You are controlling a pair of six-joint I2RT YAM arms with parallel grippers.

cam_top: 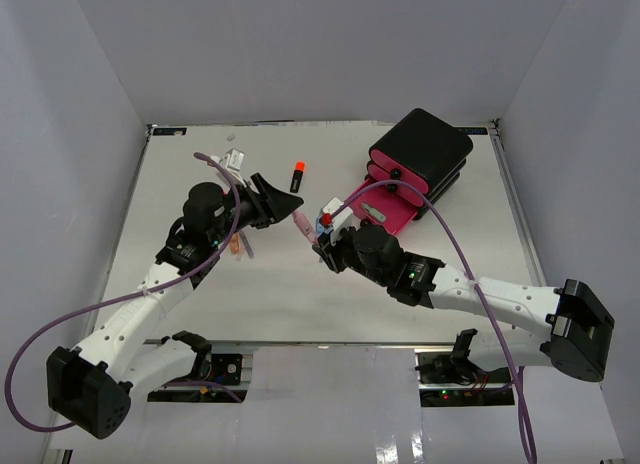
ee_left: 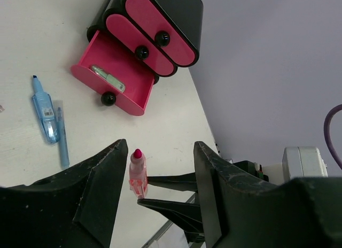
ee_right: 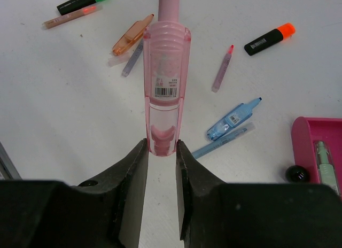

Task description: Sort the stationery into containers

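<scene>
A pink marker or correction-pen-like item [ee_right: 163, 87] with a clear lower end and barcode is held by its lower end in my right gripper, shut on it. Its dark pink tip shows in the left wrist view, where the pink item [ee_left: 138, 176] appears between the spread fingers of my left gripper, nearer the left finger. Both of those fingers stand apart; contact with the item is not visible. The open pink drawer [ee_left: 85, 71] of the black box [cam_top: 420, 154] contains a pale green pen [ee_left: 108, 78].
On the table lie a blue marker [ee_right: 234, 121], a slim blue pen [ee_right: 224, 140], a thin pink pen [ee_right: 223, 69], an orange-capped black highlighter [ee_right: 270, 39], an orange item [ee_right: 132, 35] and a green-capped black highlighter [ee_right: 83, 2]. The front table area is clear.
</scene>
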